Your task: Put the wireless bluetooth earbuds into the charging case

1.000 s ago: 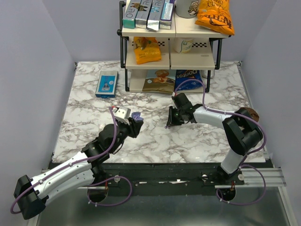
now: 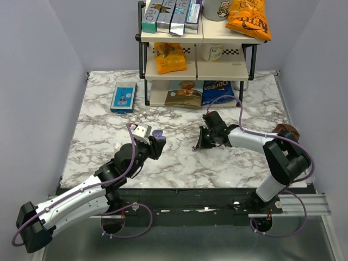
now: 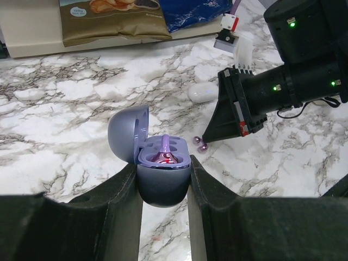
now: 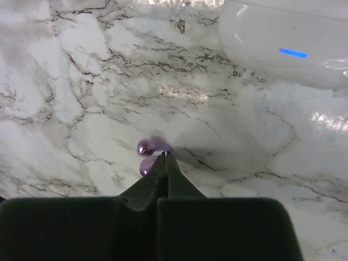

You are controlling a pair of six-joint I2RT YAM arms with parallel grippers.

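My left gripper is shut on the purple charging case (image 3: 163, 182), held upright with its lid (image 3: 128, 133) swung open to the left. A purple stem-like piece and a shiny pink-red patch show inside the case; whether that is a seated earbud I cannot tell. On the marble table lies a small shiny purple earbud piece (image 3: 200, 144) with rounded ends, right of the case. Right beside it are the tips of my right gripper, shut with nothing visible between them. In the right wrist view the fingertips partly cover the earbud (image 4: 145, 147).
A whitish rounded object (image 3: 203, 92) lies behind the right fingers. Toward the back stands a shelf (image 2: 228, 70) with snack bags and boxes, and a blue box (image 2: 123, 97) sits at the back left. Table between the arms is otherwise clear.
The right arm and gripper have shifted slightly to the right and toward the front edge. My left gripper and the case have stayed still.
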